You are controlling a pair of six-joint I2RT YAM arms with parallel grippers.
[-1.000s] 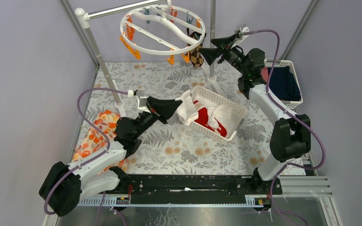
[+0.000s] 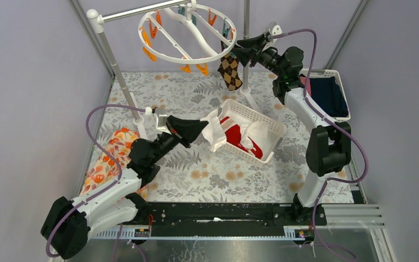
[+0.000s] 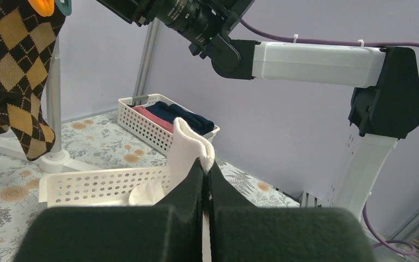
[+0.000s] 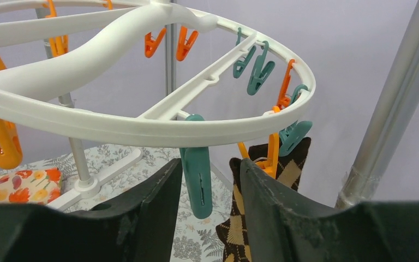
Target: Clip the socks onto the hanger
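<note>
A white sock (image 2: 214, 131) hangs from my left gripper (image 2: 204, 124), pinched between its shut fingertips. In the left wrist view the white sock (image 3: 188, 150) rises beyond those fingers. My right gripper (image 2: 235, 51) is at the hanger's right side. Its fingers stand apart around a hanging green clip (image 4: 197, 183), the left finger (image 4: 161, 188) close beside it, a gap showing on the other side. From the white round hanger (image 2: 191, 61) hangs a brown-and-black argyle sock (image 2: 229, 72), with orange and green clips at its top.
Below the hanger, a white basket (image 2: 277, 124) holds red and white socks. More clips, such as an orange one (image 2: 202, 69), hang around the ring. A second basket (image 2: 345, 95) with dark cloth stands at the back right. Patterned fabric (image 2: 112, 158) lies at left.
My right gripper has moved back and slightly left to the ring. The hanger has turned slightly and the argyle sock has swung. My left gripper, with the white sock, shifted slightly left.
</note>
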